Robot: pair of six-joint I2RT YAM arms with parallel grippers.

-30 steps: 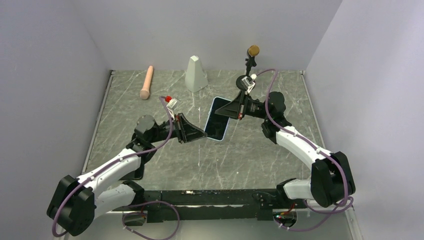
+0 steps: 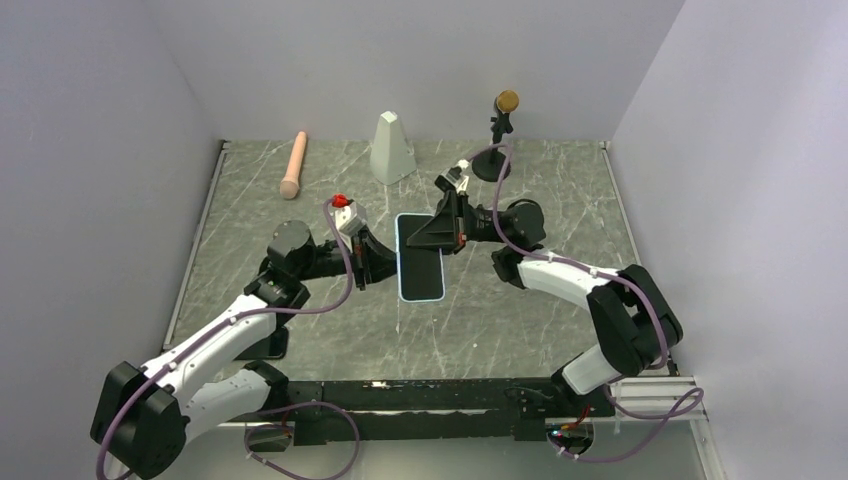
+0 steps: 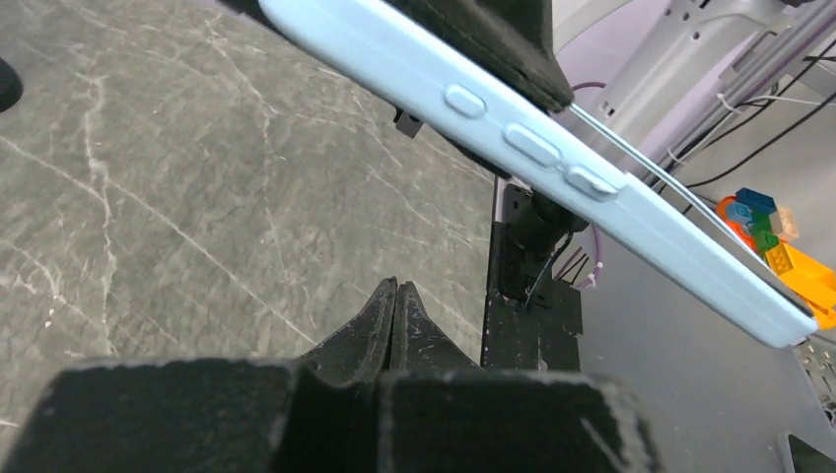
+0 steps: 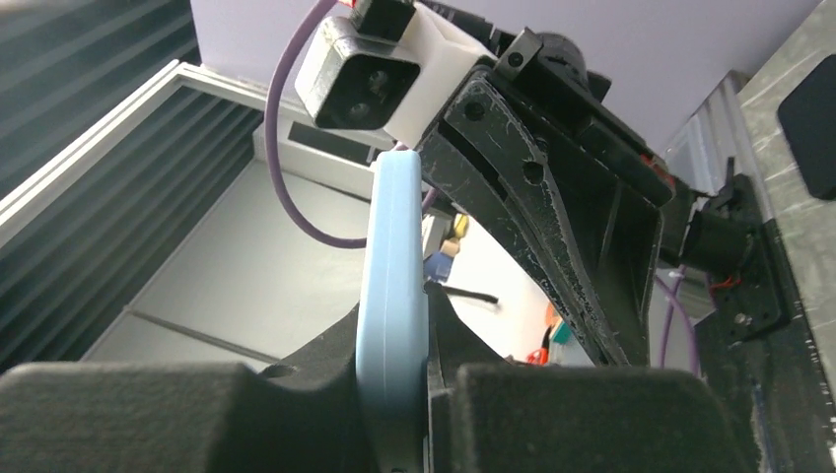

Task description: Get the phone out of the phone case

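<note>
The phone in its light blue case hangs between the grippers above the table, screen up in the top view. My right gripper is shut on it, with the case's edge between its fingers in the right wrist view. My left gripper is beside the case's left side. In the left wrist view its fingertips are together with nothing seen between them, and the case's side with buttons crosses above them.
A white tapered block, a peach rod and a black stand stand at the back. A dark flat object lies at the front left. The middle of the table is clear.
The right gripper has moved left with the phone and case, which turned from tilted to straight in the top view. The left gripper has shifted slightly left.
</note>
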